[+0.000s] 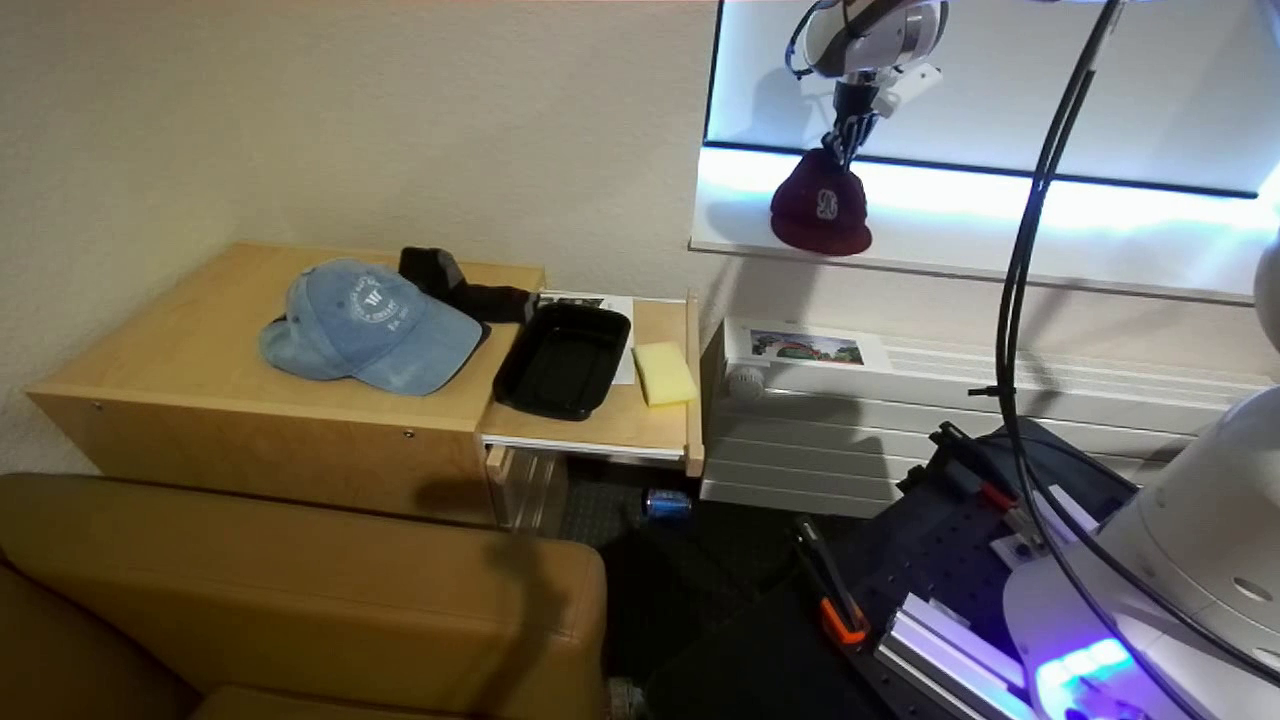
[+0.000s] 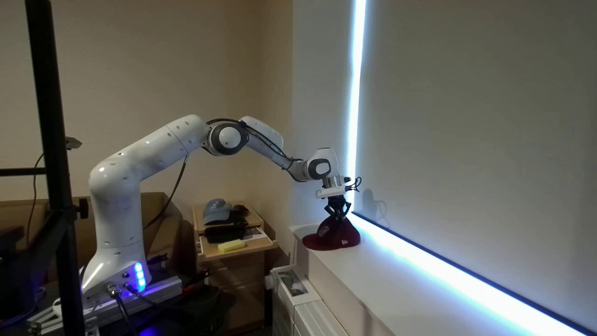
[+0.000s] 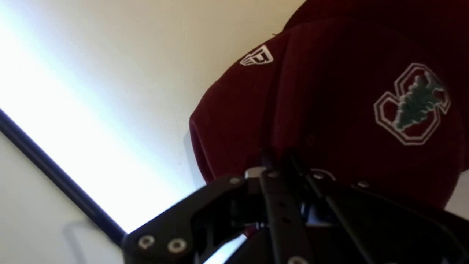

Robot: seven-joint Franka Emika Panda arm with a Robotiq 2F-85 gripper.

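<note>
A maroon cap (image 1: 821, 206) with a white-outlined emblem is at the left end of the windowsill (image 2: 386, 274). My gripper (image 2: 338, 216) points down at its crown and is shut, with a pinch of the cap's cloth seemingly between the fingertips. In the wrist view the cap (image 3: 338, 96) fills the upper right, and the fingers (image 3: 274, 184) stand close together over its crown; their tips are dark and hard to make out. Whether the brim rests on the sill or hangs just above it I cannot tell.
On the wooden cabinet (image 1: 156, 324) lie a light blue cap (image 1: 372, 324) and a dark cloth item (image 1: 462, 284). Its pulled-out shelf bears a black tray (image 1: 561, 360) and a yellow sponge (image 1: 665, 373). A radiator (image 1: 792, 414) is below the sill, whose right stretch is clear.
</note>
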